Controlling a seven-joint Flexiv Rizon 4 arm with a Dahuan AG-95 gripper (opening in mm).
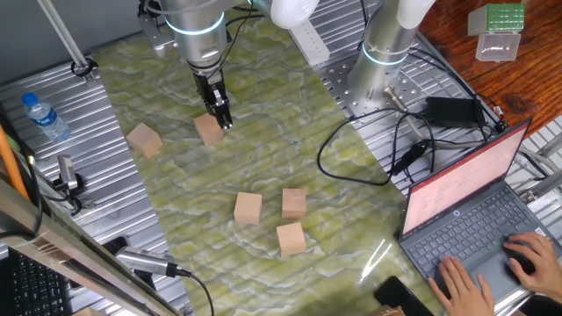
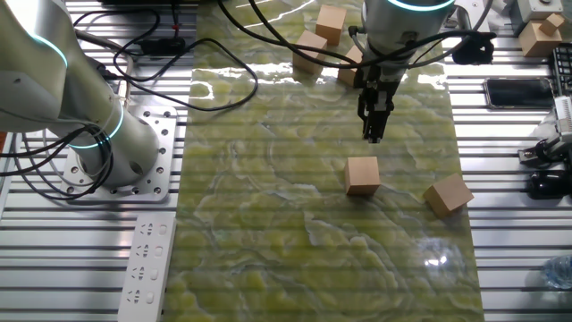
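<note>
Several plain wooden cubes lie on the green marbled mat. One cube (image 1: 209, 130) is closest to my gripper (image 1: 225, 126); in exterior view 1 the fingertips overlap its right edge. From exterior view 2 the gripper (image 2: 373, 139) hangs above the mat, its tips apart from that same cube (image 2: 362, 177). No object shows between the fingers, but their opening is too small to judge. A second cube (image 1: 144, 140) sits turned at the mat's left edge. Three more cubes (image 1: 248, 209) form a loose group mid-mat.
Black cable (image 1: 338, 171) loops onto the mat's right side. A laptop (image 1: 465, 206) with a person's hands on it stands at the right edge. A water bottle (image 1: 46, 118) is off the mat to the left. Bare mat (image 2: 268, 241) offers free room.
</note>
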